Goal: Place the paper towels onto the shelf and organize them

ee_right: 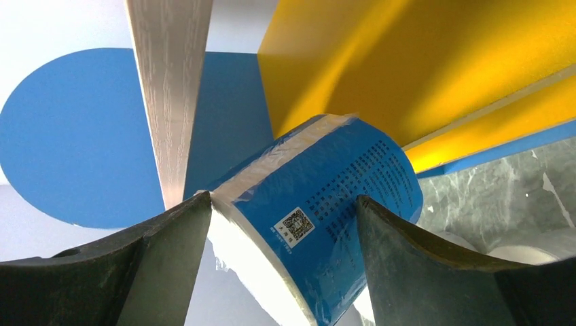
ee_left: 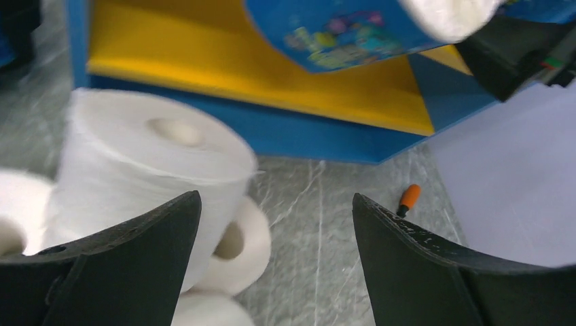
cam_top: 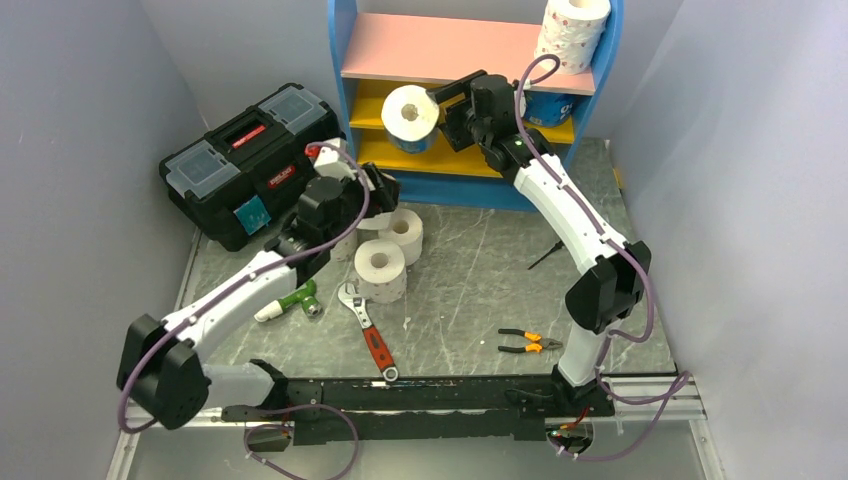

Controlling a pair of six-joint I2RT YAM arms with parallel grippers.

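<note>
A blue-wrapped roll hangs at the yellow middle shelf; my right gripper is at its side, the roll between its fingers in the right wrist view, fingers part open; a firm grip is unclear. My left gripper is over the pile of white rolls, partly hiding it. In the left wrist view its fingers stand apart near an upper white roll. A printed roll stands on the pink top shelf, and a blue pack sits at the right below it.
A black toolbox is at the left. A wrench, green tool, pliers and a screwdriver lie on the grey table. The middle-right of the table is mostly clear.
</note>
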